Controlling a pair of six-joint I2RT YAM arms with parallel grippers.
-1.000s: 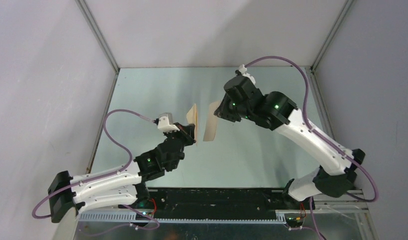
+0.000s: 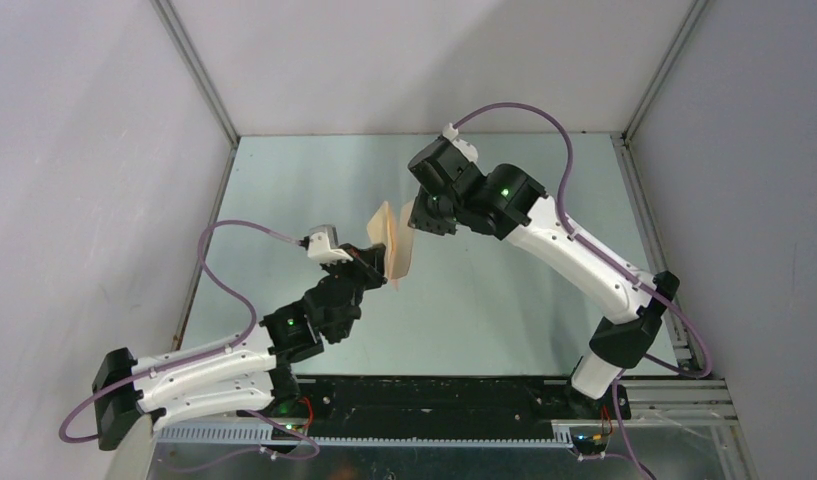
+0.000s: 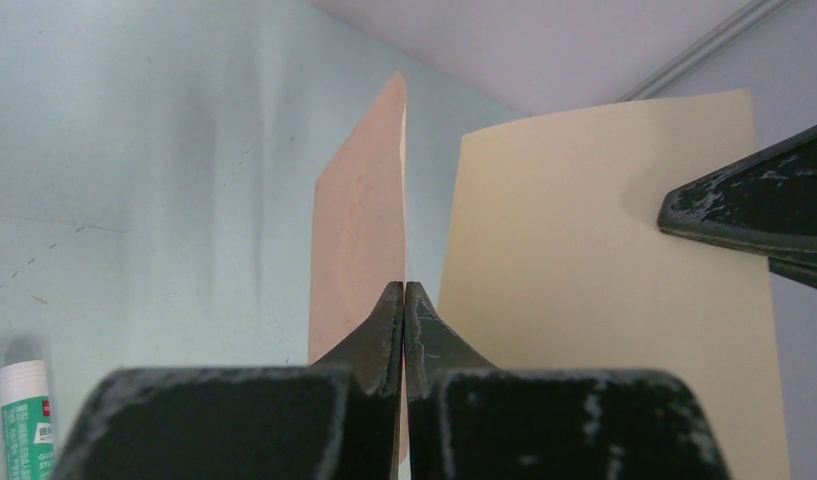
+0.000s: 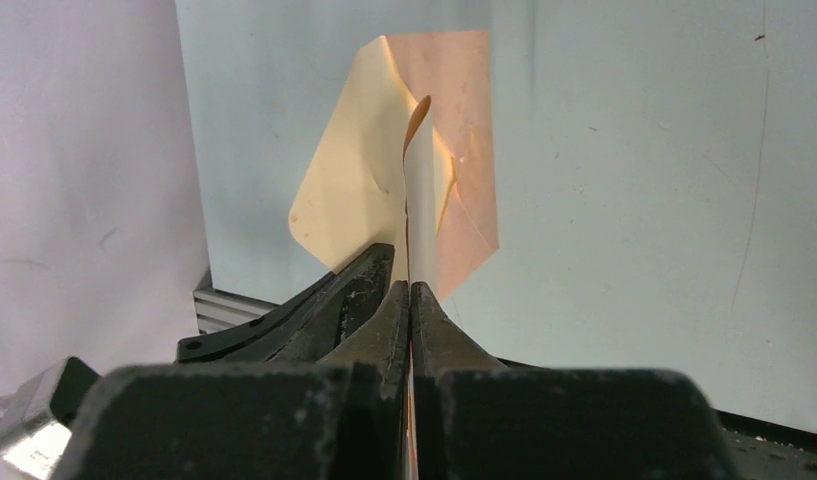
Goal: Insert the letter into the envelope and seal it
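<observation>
My left gripper is shut on the thin lower edge of an envelope (image 3: 366, 215), which stands upright and nearly edge-on in the left wrist view. In the right wrist view this envelope (image 4: 469, 130) shows a cream panel and a pinkish one, with a wavy gap between them. The right gripper is shut on a cream paper, seemingly the letter (image 3: 604, 230), which also stands upright. In the top view the letter (image 2: 403, 245) is close at the right of the envelope (image 2: 381, 228). Whether the two touch is hard to tell.
A green glue stick with a white cap (image 3: 26, 420) lies on the table at the lower left of the left wrist view. The pale table (image 2: 464, 320) is otherwise mostly clear, with walls behind and at both sides.
The right arm has moved left with the letter, narrowing the space to the envelope until they nearly overlap in the top view. My left arm has shifted only slightly left.
</observation>
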